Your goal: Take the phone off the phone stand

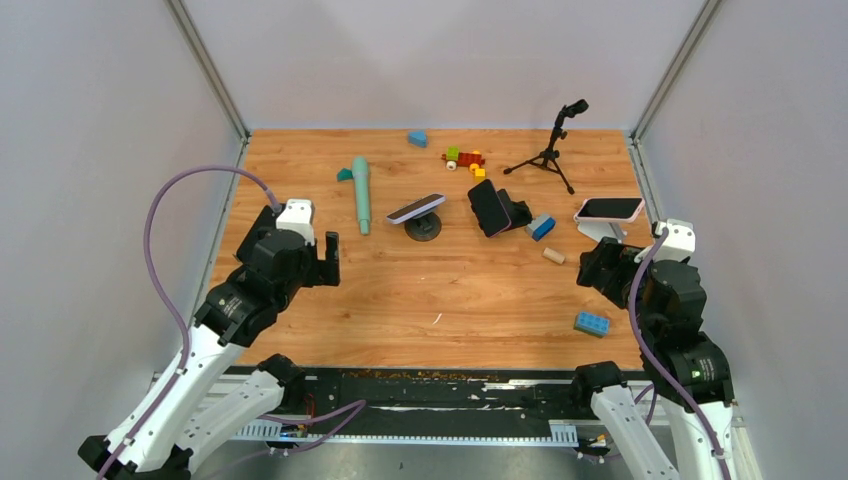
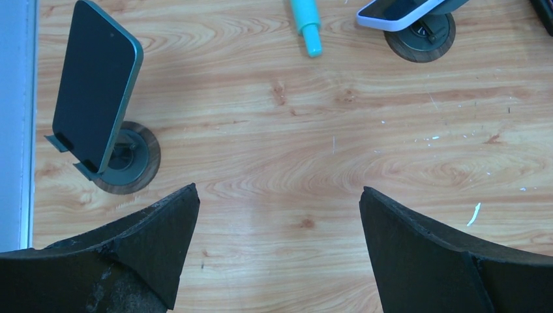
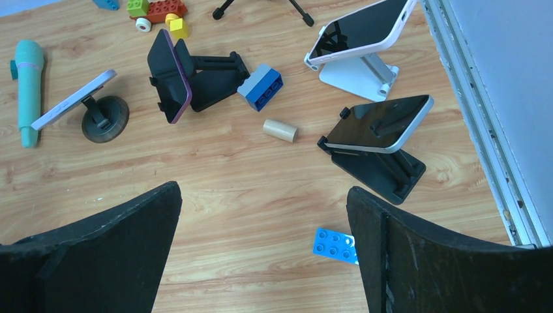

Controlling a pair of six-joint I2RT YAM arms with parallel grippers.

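Several phones rest on stands. At the left, a dark phone with a teal edge (image 2: 98, 85) leans on a round-based stand (image 2: 140, 160). Near the middle, a lavender-edged phone (image 1: 416, 208) sits on a round dark stand (image 1: 423, 228). A purple-edged phone (image 3: 168, 78) leans on a black folding stand (image 3: 218, 78). On the right are a phone on a white stand (image 3: 365, 29) and another phone (image 3: 381, 124) on a black stand (image 3: 398, 179). My left gripper stands open above bare wood. My right gripper is open too, with nothing between its fingers.
A teal microphone toy (image 1: 361, 195), a small tripod (image 1: 550, 150), toy bricks (image 1: 467, 160), a blue-grey block (image 1: 541, 227), a wooden cylinder (image 1: 553, 256) and a blue brick (image 1: 592, 324) lie about. The front middle of the table is clear. Walls close in the sides.
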